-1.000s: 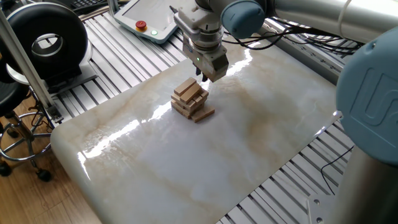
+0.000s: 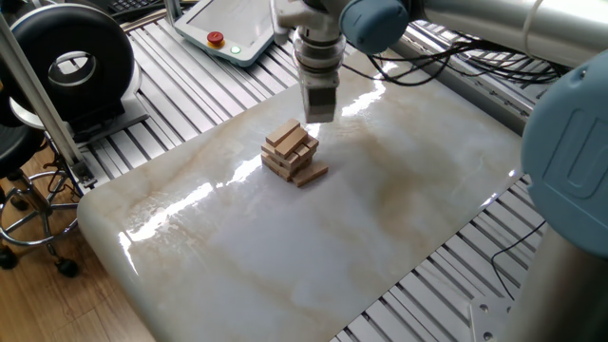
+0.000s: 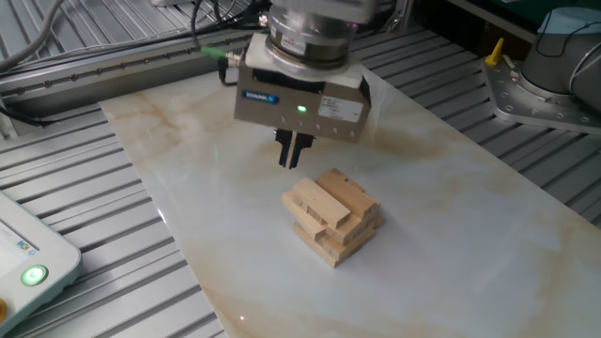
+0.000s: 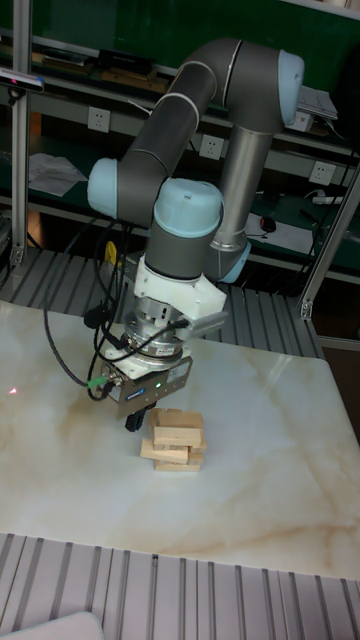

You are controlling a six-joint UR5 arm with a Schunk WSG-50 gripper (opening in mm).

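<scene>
A small stack of pale wooden blocks (image 3: 331, 211) stands on the marbled sheet, layers crossing at uneven angles. In exterior view 1 one block (image 2: 312, 175) juts out low at the stack's near side. My gripper (image 3: 288, 166) hangs above and beside the stack, apart from it, pointing down. Its two black fingers (image 3: 301, 148) have a narrow gap between them and nothing in it. From exterior view 3 the gripper (image 4: 135, 427) is at the stack's left, close to the upper blocks (image 4: 178, 429). The gripper's body hides the fingers in exterior view 1.
The glossy marbled sheet (image 2: 285, 256) is bare around the stack. A teach pendant with a red button (image 2: 217, 39) lies on the slatted table beyond the sheet's edge. Dark cables (image 4: 66, 368) hang loosely along the arm.
The gripper has turned about its upright axis, so its fingers, visible earlier in exterior view 1, are now hidden. It has shifted only slightly. The block stack has not moved.
</scene>
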